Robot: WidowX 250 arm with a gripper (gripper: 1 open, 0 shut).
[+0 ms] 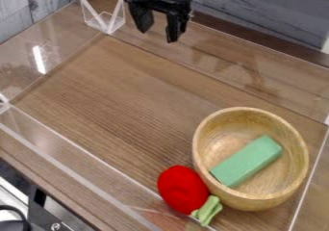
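My dark gripper (154, 23) hangs at the top centre of the camera view, high over the back part of the wooden table, with nothing seen between its fingers. A green block (244, 160) lies in a round tan bowl (206, 139) at the lower right. A red object with a pale green top (183, 189), like a toy vegetable, lies just outside the bowl at its lower left.
The wooden table (103, 100) is clear through its middle and left. A white translucent object (103, 13) stands at the back left, near my gripper.
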